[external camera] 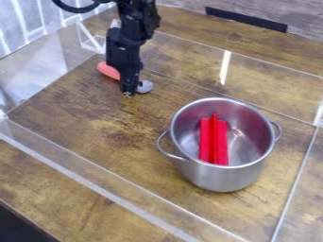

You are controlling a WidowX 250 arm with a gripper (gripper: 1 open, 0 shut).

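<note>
My black gripper (127, 85) is low over the wooden table at the back left, shut, its fingertips down at a small red-handled utensil (110, 71) with a round silver end. Whether anything thin is between the fingers is too small to tell; the arm hides part of the utensil. A steel pot (217, 174) with two side handles stands at the front right, with red bar-shaped items (206, 142) inside.
Clear panels or edges run along the left, back and right of the wooden table. The middle and front left of the tabletop are bare.
</note>
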